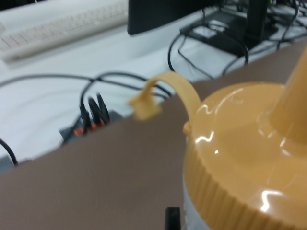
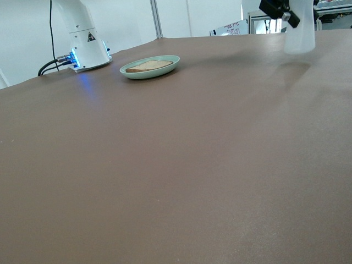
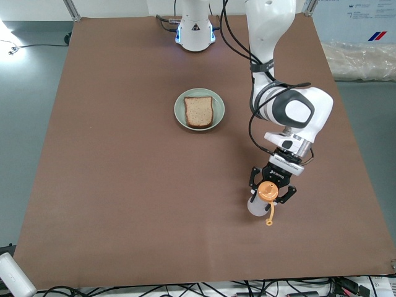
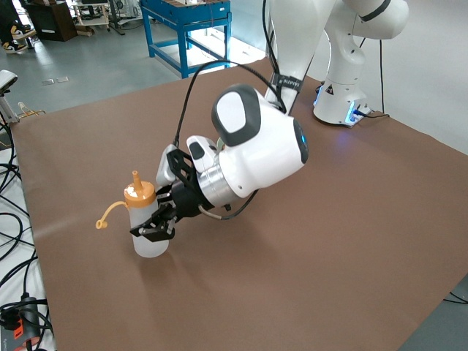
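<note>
A squeeze bottle with orange cap [image 3: 268, 191] and translucent body is held in my black gripper [image 3: 271, 193], which is shut on it at the right part of the table. In the right camera view the bottle [image 4: 148, 234] hangs upright from the gripper; in the top camera view its pale body [image 2: 299, 32] appears top right. The wrist view is filled at right by the orange cap [image 1: 242, 143] with its tethered tip cover. A pale green plate [image 3: 198, 124] with a bread slice [image 3: 198, 111] sits at the table's upper middle, apart from the bottle.
The brown table [image 3: 136, 192] is largely clear. A white robot base [image 3: 195, 31] stands at the back edge. Cables and equipment lie along the front edge, with a keyboard [image 1: 57, 28] and monitor stand visible in the wrist view.
</note>
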